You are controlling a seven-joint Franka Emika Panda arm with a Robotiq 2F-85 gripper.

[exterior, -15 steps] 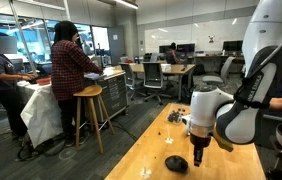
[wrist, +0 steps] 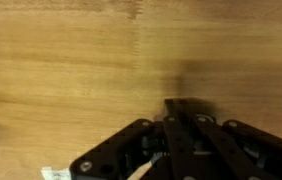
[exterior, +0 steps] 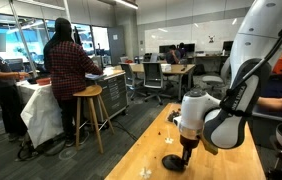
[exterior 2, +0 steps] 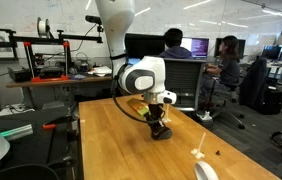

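My gripper [exterior: 187, 158] is low over the wooden table, right beside a dark rounded object [exterior: 174, 162] in exterior view 1. From the other side, in exterior view 2, the gripper [exterior 2: 159, 124] points down, and the dark object [exterior 2: 162, 132] overlaps its tip, so contact is hard to judge. In the wrist view the gripper has its black fingers close together over wood grain, shut; whatever lies between them is hidden by the fingers and their shadow.
Small white pieces [exterior: 146, 173] lie on the table near its front edge. A white object [exterior 2: 205, 171] sits at the table's near edge in exterior view 2. Bare wood [exterior 2: 111, 150] spreads to the left. A stool [exterior: 93, 92] and a person [exterior: 65, 58] are off the table.
The arm has shifted slightly toward the left in exterior view 1, and the gripper has come lower beside the dark object. That object looks almost unmoved. People in the background have shifted.
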